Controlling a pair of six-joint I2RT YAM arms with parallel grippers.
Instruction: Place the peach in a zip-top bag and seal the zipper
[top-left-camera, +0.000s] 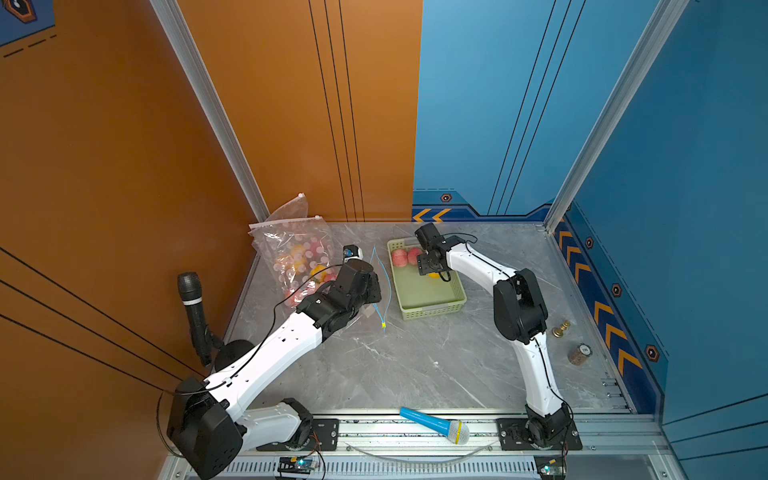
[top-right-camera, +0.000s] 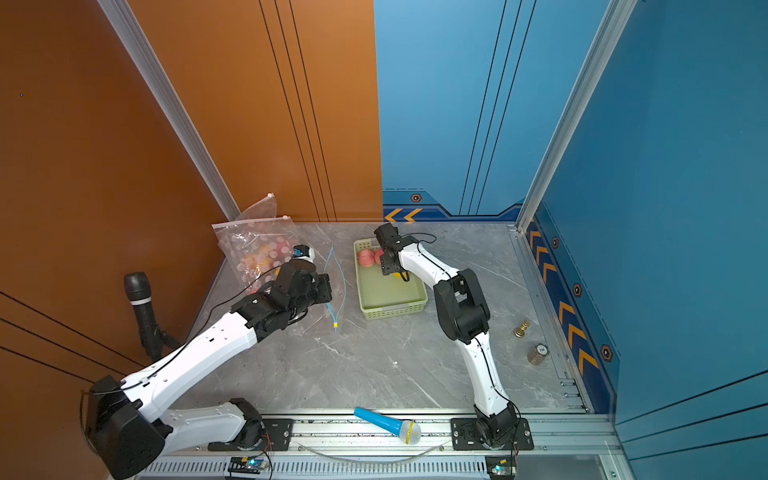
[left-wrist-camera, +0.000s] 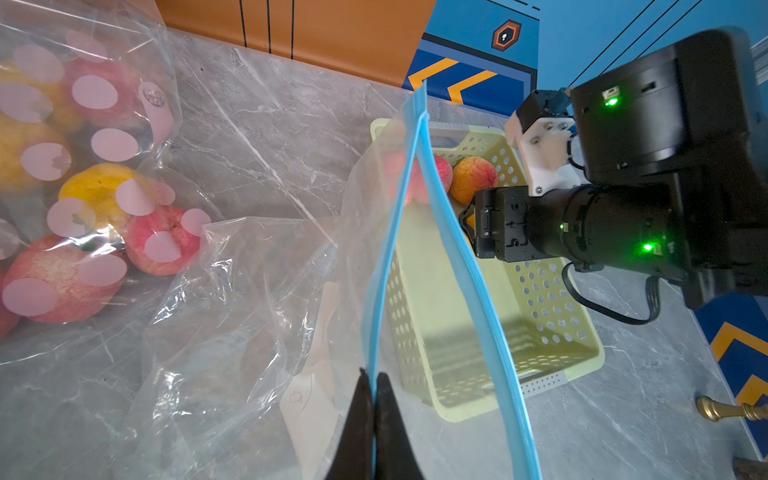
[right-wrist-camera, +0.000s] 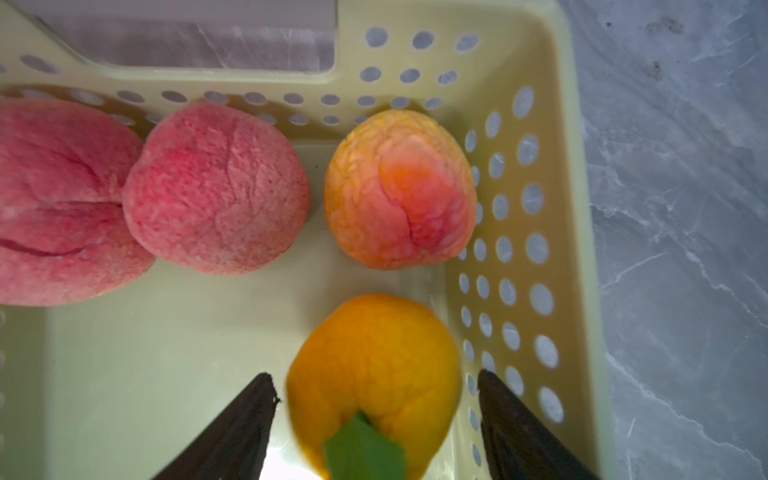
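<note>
My left gripper is shut on one lip of the clear zip top bag (left-wrist-camera: 232, 280); its blue zipper strip (left-wrist-camera: 484, 300) gapes in a long loop beside the basket. Inside the green basket (right-wrist-camera: 582, 304), my right gripper points down with its fingers apart, one on each side of a yellow peach (right-wrist-camera: 376, 360) with a green leaf. Clear gaps show between fingers and fruit. An orange-red peach (right-wrist-camera: 400, 188) and two pink peaches lie along the basket's far wall.
A filled clear bag of fruit (top-left-camera: 300, 252) lies at the back left. A brass piece (top-left-camera: 561, 329) and a small brown cylinder (top-left-camera: 580, 353) stand at the right. The basket's right wall is close to my right gripper. The front table is clear.
</note>
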